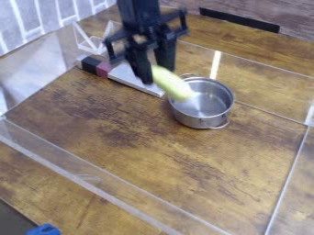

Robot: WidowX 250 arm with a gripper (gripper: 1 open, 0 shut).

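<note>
My black gripper (152,72), blurred by motion, hangs above the left rim of a small steel pot (211,112). It is shut on a pale yellow-green elongated object (172,84), which is tilted and reaches toward the pot's rim. The pot stands on the wooden table (135,156).
A pale slab (128,77) with a dark red and black end lies behind the gripper at the back left. A white wire piece (90,41) is farther back. The front of the table is clear. A blue object (42,229) sits at the bottom left corner.
</note>
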